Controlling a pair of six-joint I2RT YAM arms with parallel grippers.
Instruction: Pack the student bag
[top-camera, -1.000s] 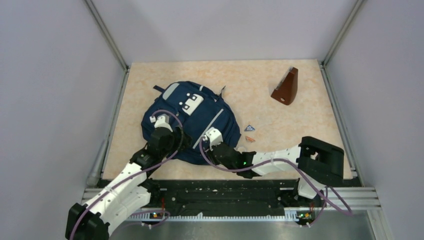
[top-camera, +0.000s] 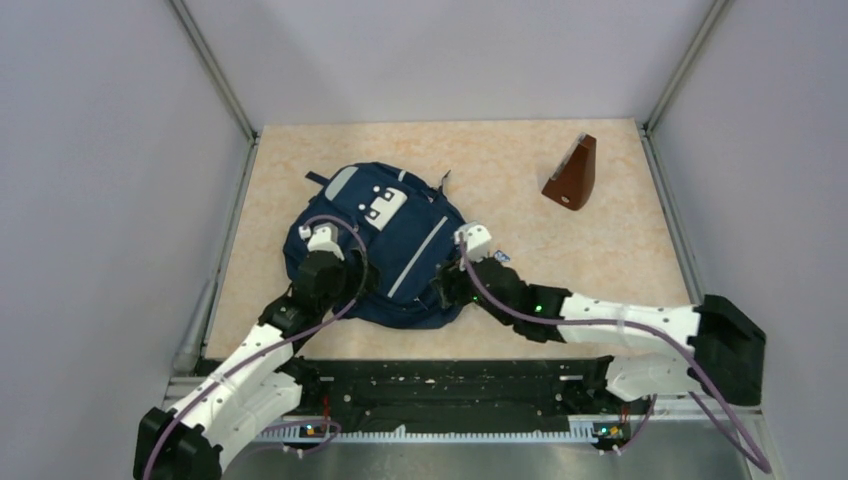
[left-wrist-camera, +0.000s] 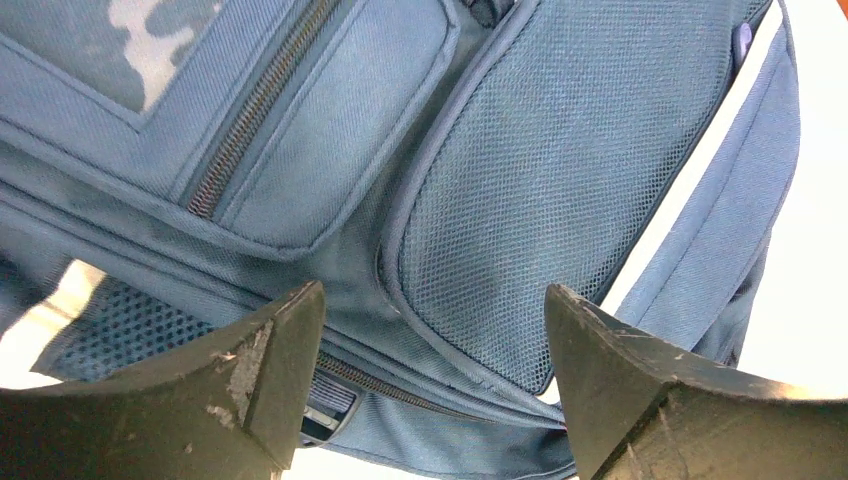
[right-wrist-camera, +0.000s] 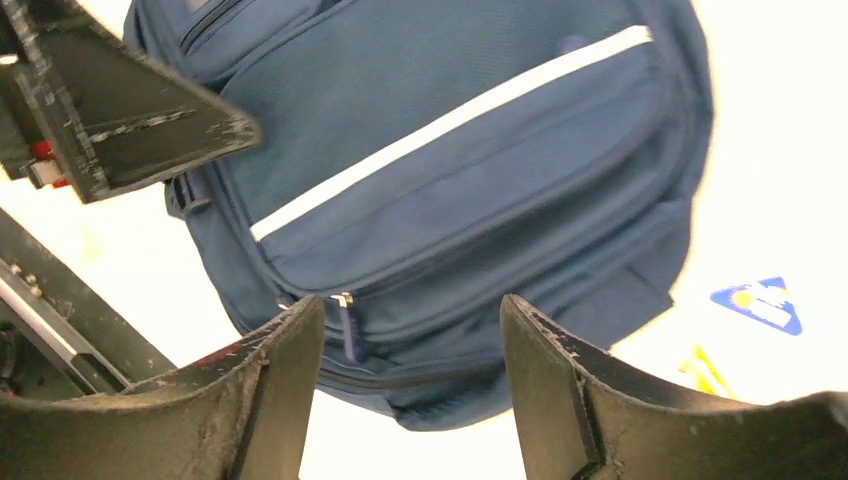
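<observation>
A navy backpack (top-camera: 395, 235) with a white cartoon patch lies flat on the table, its side pocket with a white stripe (right-wrist-camera: 450, 130) facing up. My left gripper (top-camera: 350, 270) is low over the bag's front part; in the left wrist view its fingers (left-wrist-camera: 250, 380) are apart over mesh fabric and zippers, with nothing seen between them. My right gripper (top-camera: 450, 285) is open above the bag's right side; below it in the right wrist view is a zipper pull (right-wrist-camera: 350, 325).
A brown case (top-camera: 572, 175) stands at the back right. A small blue triangular item (right-wrist-camera: 760, 300) and a yellow item (right-wrist-camera: 705, 370) lie right of the bag, partly hidden by my right arm in the top view. The back right of the table is mostly clear.
My right gripper and arm have moved up and toward the back right from the bag's lower edge. The left arm has barely moved.
</observation>
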